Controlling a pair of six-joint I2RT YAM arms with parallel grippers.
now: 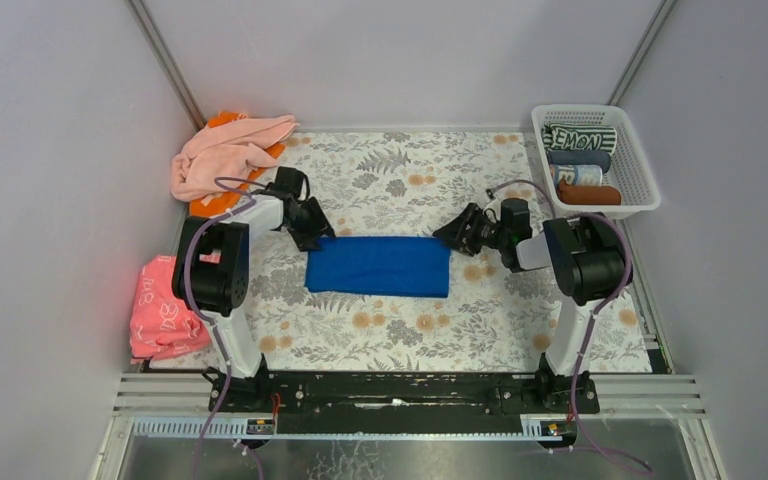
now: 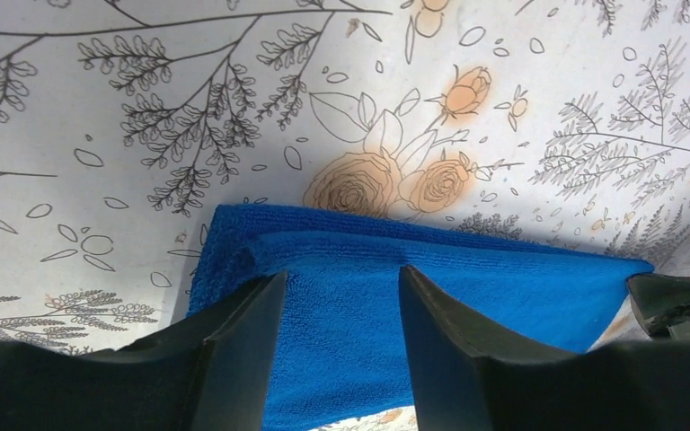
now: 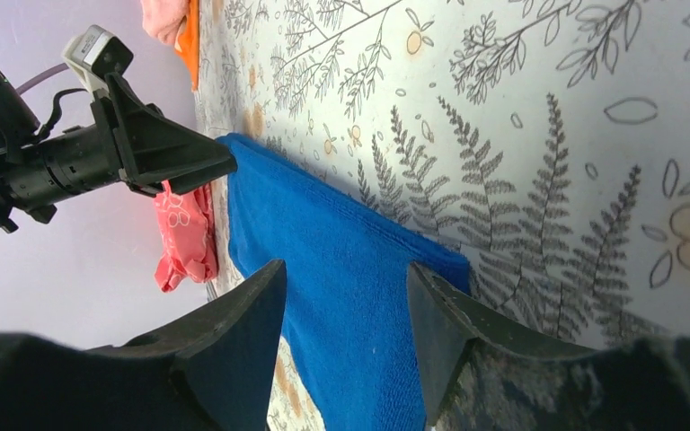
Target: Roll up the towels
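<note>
The blue towel (image 1: 380, 266) lies folded into a long rectangle in the middle of the table. At its far left corner is my left gripper (image 1: 322, 238). In the left wrist view its fingers (image 2: 256, 314) stand apart, with the towel's folded edge just beyond the tips. My right gripper (image 1: 450, 237) is at the far right corner, and its fingers (image 3: 265, 287) are spread over the blue towel (image 3: 346, 269) in the right wrist view. Whether either set of tips touches the cloth, I cannot tell.
A white basket (image 1: 647, 190) with several rolled towels stands at the back right. Pink and orange towels (image 1: 222, 158) lie heaped at the back left, and a coral towel (image 1: 160, 315) is at the left edge. Behind and in front of the blue towel the table is clear.
</note>
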